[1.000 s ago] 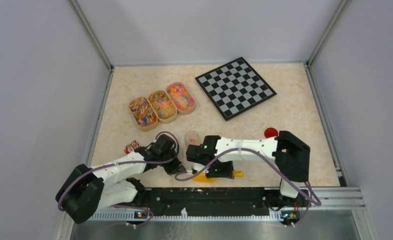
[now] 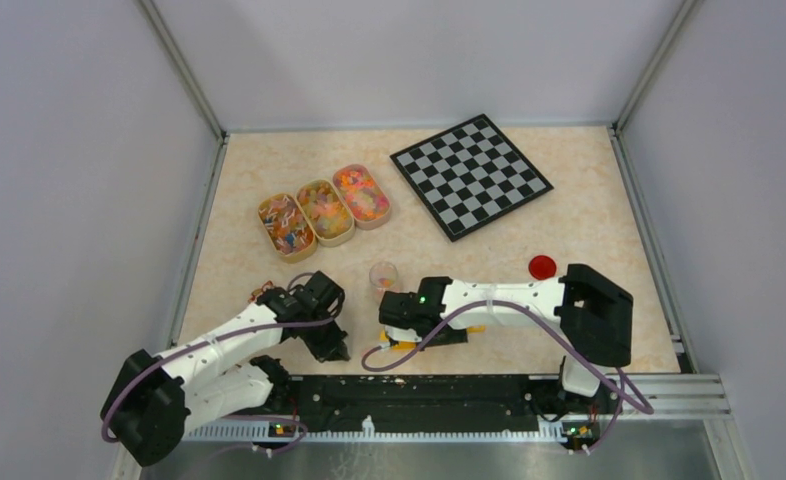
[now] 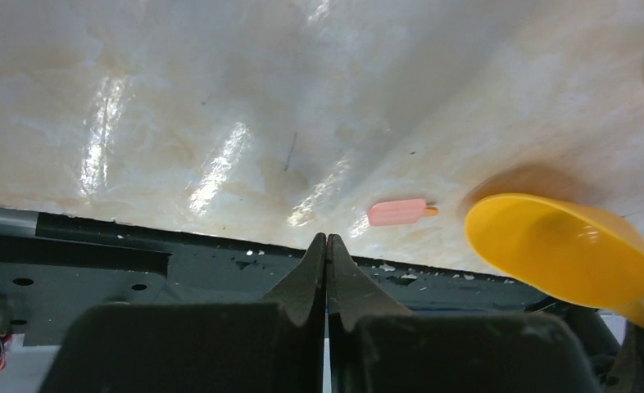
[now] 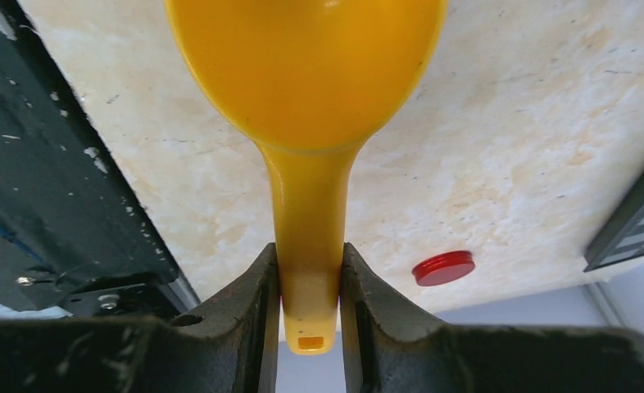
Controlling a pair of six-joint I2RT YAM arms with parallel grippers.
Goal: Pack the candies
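A yellow scoop (image 4: 310, 90) is gripped by its handle in my right gripper; what shows of its bowl in the right wrist view is bare. The left wrist view has the scoop's bowl (image 3: 564, 250) at the lower right, its mouth facing left. On the table just left of that mouth lies a pink popsicle-shaped candy (image 3: 397, 212). My left gripper is shut with nothing between its tips, left of and apart from the candy. Three tan bins of candies (image 2: 326, 212) stand at the back left. The clear jar (image 2: 384, 277) holds a few colourful pieces.
A red lid (image 2: 542, 267) lies at the right. The checkered board (image 2: 472, 176) takes up the back middle. A red patterned item (image 2: 260, 291) is partly behind the left arm. Along the front runs the dark table edge (image 2: 424, 400).
My left gripper has drawn back left and toward the front edge, away from the scoop. The right arm went slightly to the right.
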